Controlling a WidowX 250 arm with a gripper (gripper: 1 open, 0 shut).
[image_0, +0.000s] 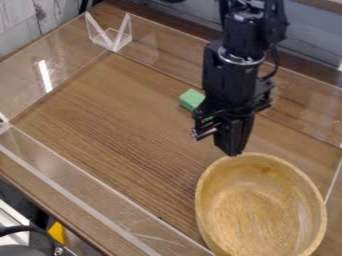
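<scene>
My gripper (230, 135) hangs from the black arm at the upper middle, low over the wooden table, just above and behind the rim of a large tan bowl (261, 212) at the lower right. The gripper is shut, with nothing visible between its fingers. A small green block (191, 99) lies on the table behind and left of the gripper, partly hidden by the arm.
The wooden table (100, 140) is otherwise clear across the middle and left. A clear plastic bracket (110, 32) stands at the back left. A small yellow object (55, 231) and dark cabling lie beyond the near left edge.
</scene>
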